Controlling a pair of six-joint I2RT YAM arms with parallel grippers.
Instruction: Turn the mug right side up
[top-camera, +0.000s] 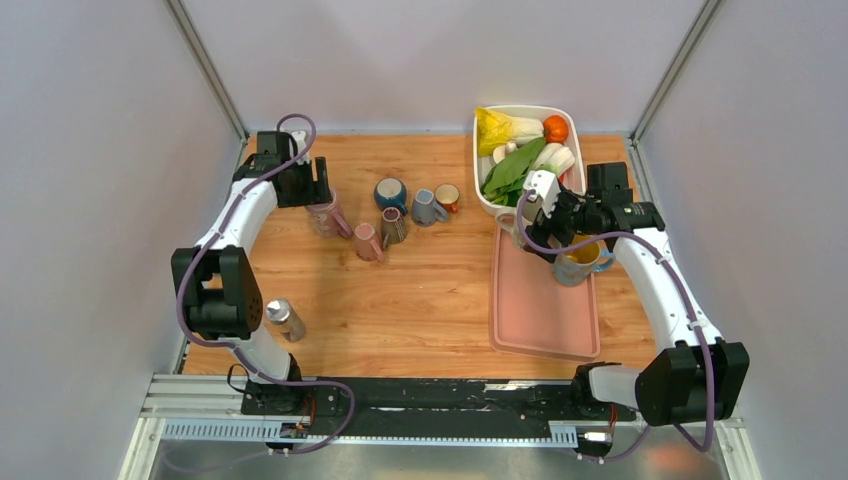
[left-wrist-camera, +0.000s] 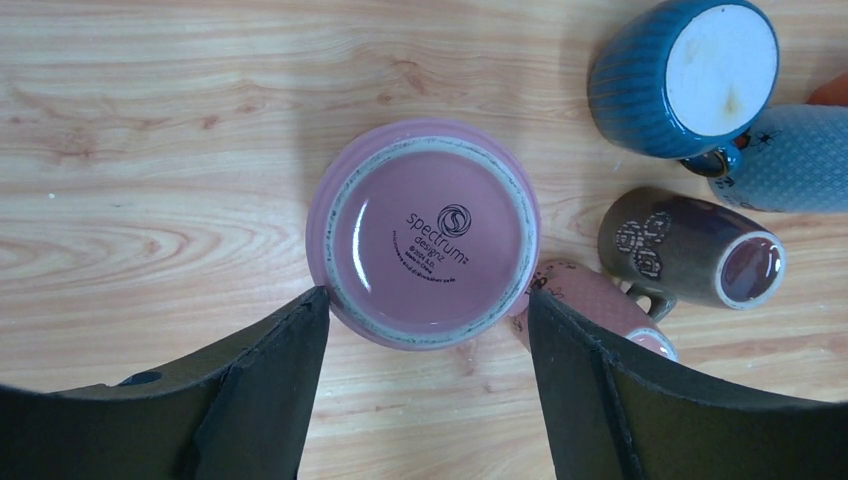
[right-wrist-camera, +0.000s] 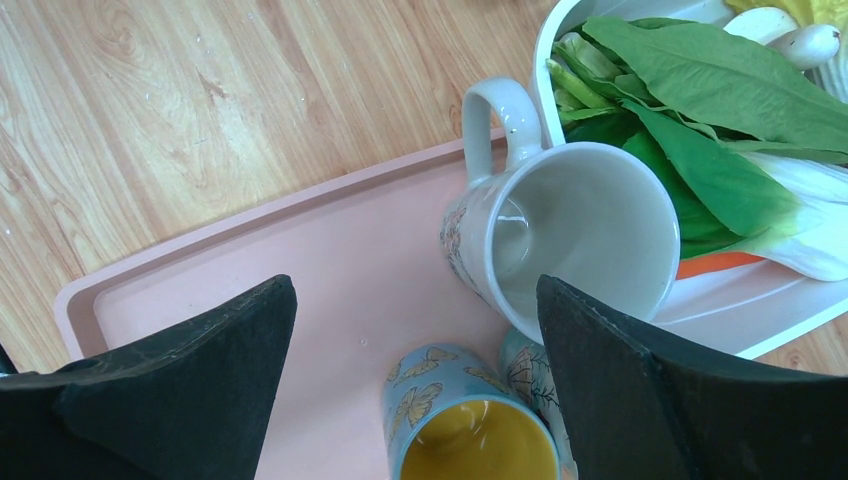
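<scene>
The pink mug (top-camera: 327, 222) stands upside down at the left of the table, its handle towards the smaller cups. In the left wrist view its round base (left-wrist-camera: 400, 225) faces the camera. My left gripper is open over it, with the fingertips at opposite sides of the base; the left one seems to meet its rim. Whether they reach down beside the wall, I cannot tell. My right gripper stands open above the tray, nothing held, its right finger overlapping a white mug (right-wrist-camera: 580, 225) that is right side up.
Right of the pink mug are a small pink cup (top-camera: 367, 242), a dark cup (top-camera: 394, 228), a blue cup (top-camera: 390, 192) and others. A pink tray (top-camera: 545, 325) carries upright mugs beside a vegetable basket (top-camera: 474, 150). A shaker (top-camera: 286, 320) stands front left; the middle table is clear.
</scene>
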